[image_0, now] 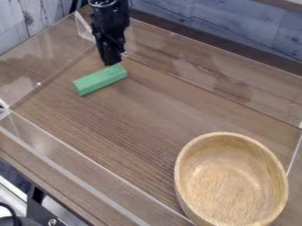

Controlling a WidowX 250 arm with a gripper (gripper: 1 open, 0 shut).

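Observation:
My black gripper (112,55) hangs over the upper left of the wooden table, just above and behind a green block (101,79) lying at an angle on the surface. Whether the fingers are open or shut is too small and dark to tell.
A large round tan bowl (230,141) stands at the lower right. A wooden panel wall (224,22) runs along the back. The middle of the table (154,132) is clear, and dark cables show beyond the lower left edge.

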